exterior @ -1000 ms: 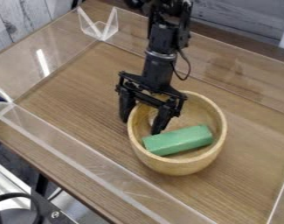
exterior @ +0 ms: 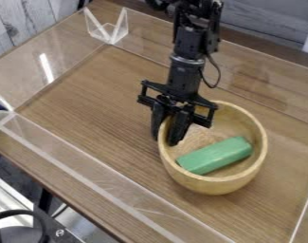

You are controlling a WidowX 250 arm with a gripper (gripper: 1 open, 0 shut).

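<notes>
My black gripper (exterior: 171, 121) hangs down from the top of the view over the left rim of a round cream bowl (exterior: 240, 181). Its dark fingers are at that rim; whether they grip it or stand apart is unclear. A green block (exterior: 217, 154) lies inside the bowl, to the right of and below the fingers.
The wooden table (exterior: 81, 104) is clear to the left. A clear plastic piece (exterior: 107, 28) sits at the upper left, and dark cables (exterior: 17, 228) lie at the lower left corner.
The bowl has moved right and slightly down with the green block in it. The gripper has shifted a little to the right.
</notes>
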